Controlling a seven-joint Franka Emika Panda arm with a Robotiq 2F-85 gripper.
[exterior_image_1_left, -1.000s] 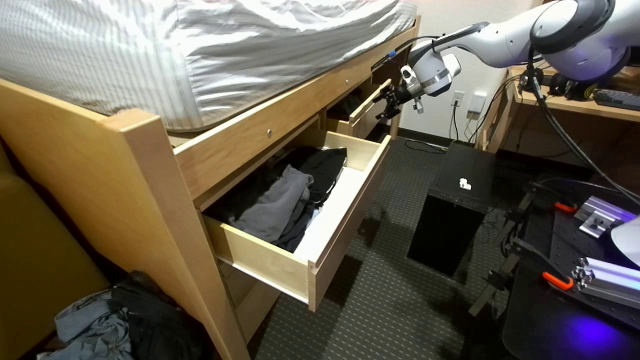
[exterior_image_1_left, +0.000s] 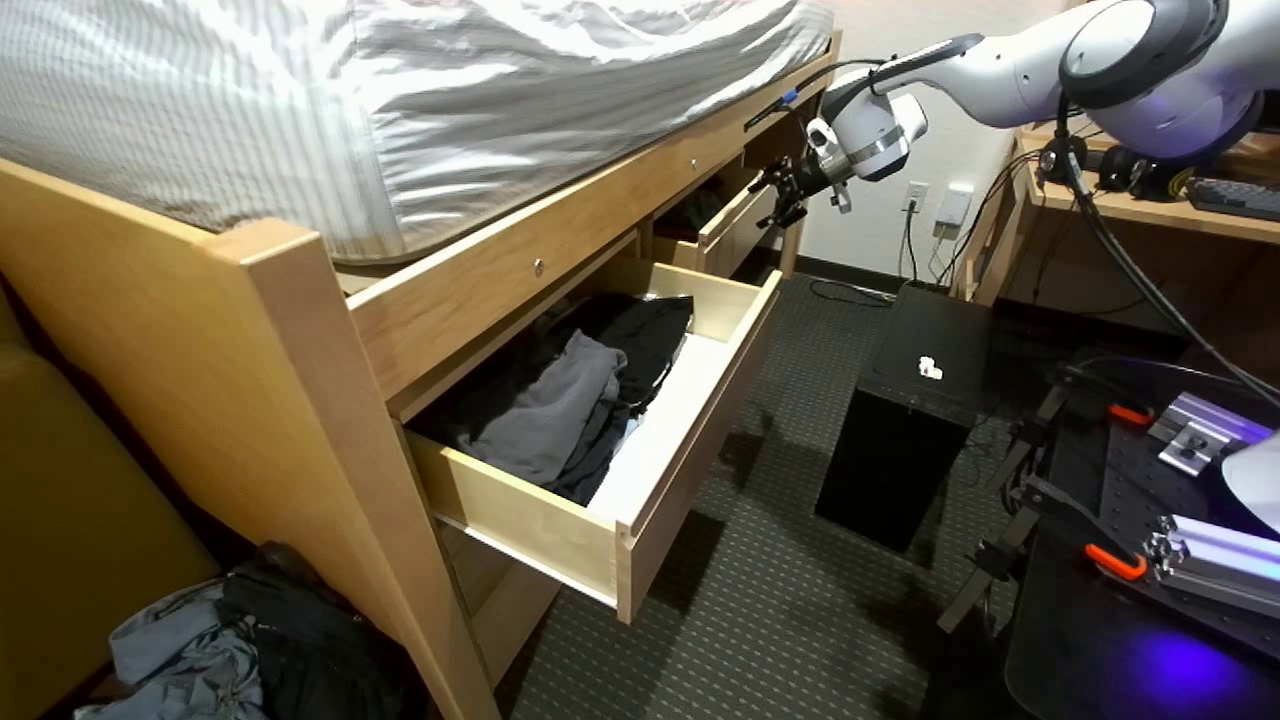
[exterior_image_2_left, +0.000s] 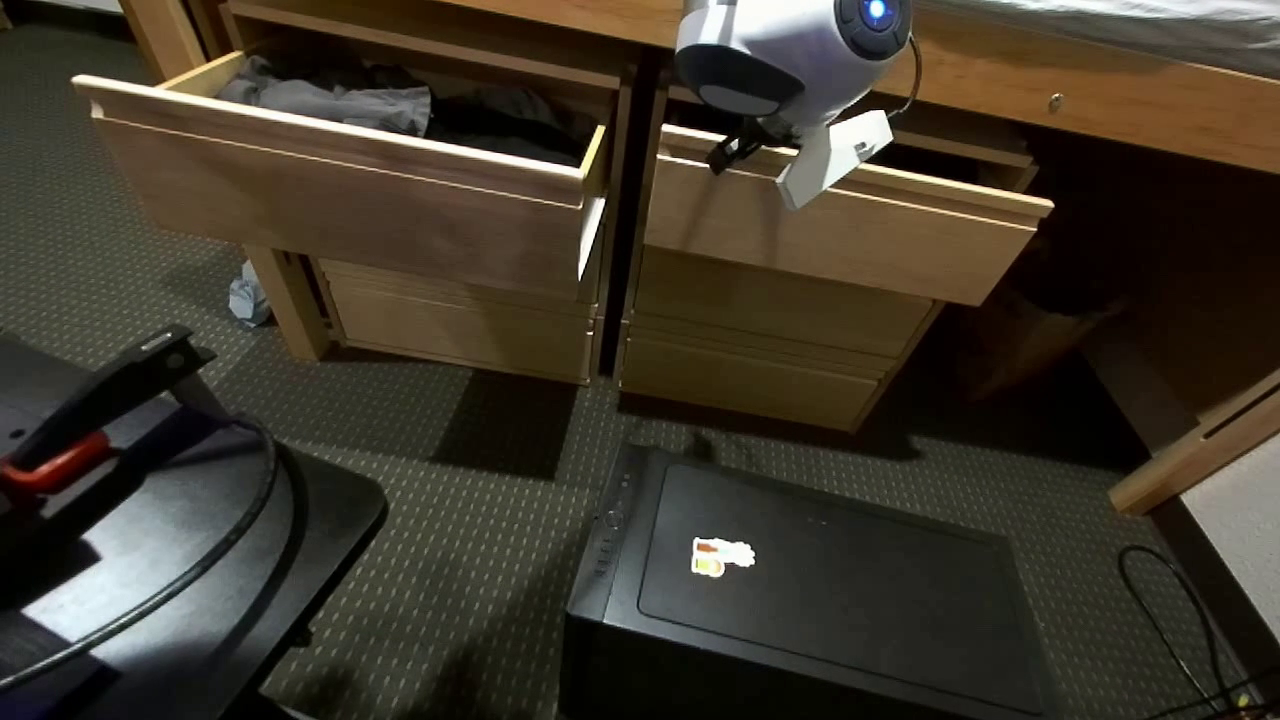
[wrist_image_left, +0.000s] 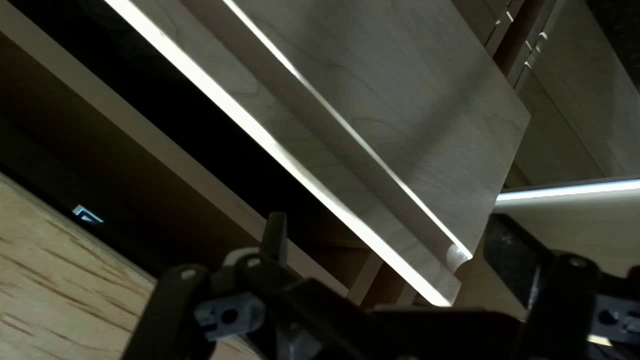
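My gripper is open, its two dark fingers spread wide in the wrist view with nothing held between them. Beyond the gap runs the bright top edge of a partly pulled-out wooden drawer (wrist_image_left: 384, 114). In exterior view 2 this right-hand drawer (exterior_image_2_left: 828, 228) has my gripper's dark tip (exterior_image_2_left: 738, 146) in front of its upper edge; whether they touch, I cannot tell. Its inside is mostly dark. A second drawer (exterior_image_1_left: 708, 432), nearer in exterior view 1, is pulled out further and contains grey and black clothes (exterior_image_1_left: 552, 408).
Above the drawers is the bed frame (exterior_image_1_left: 660, 180). A black computer case (exterior_image_2_left: 828, 588) stands on the carpet before them. More clothes (exterior_image_1_left: 240, 648) lie by the bed's near end. A black table (exterior_image_2_left: 300, 504) bounds the floor on one side.
My arm and gripper have shifted slightly up and to the right in exterior view 1. The clothes-filled drawer looks unmoved.
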